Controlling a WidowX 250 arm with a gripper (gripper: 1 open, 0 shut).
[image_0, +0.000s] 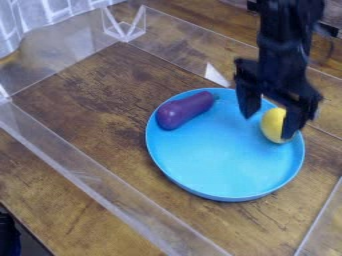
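A blue round plate lies on the wooden table, holding a purple eggplant on its upper left and a yellow lemon-like object on its right. My dark, motion-blurred gripper is above the plate's right part, its open fingers coming down around the yellow object, partly in front of it. Whether they touch it cannot be told.
Clear plastic walls border the wooden surface. The left and lower parts of the table are free. A small white triangular shape shows behind the plate.
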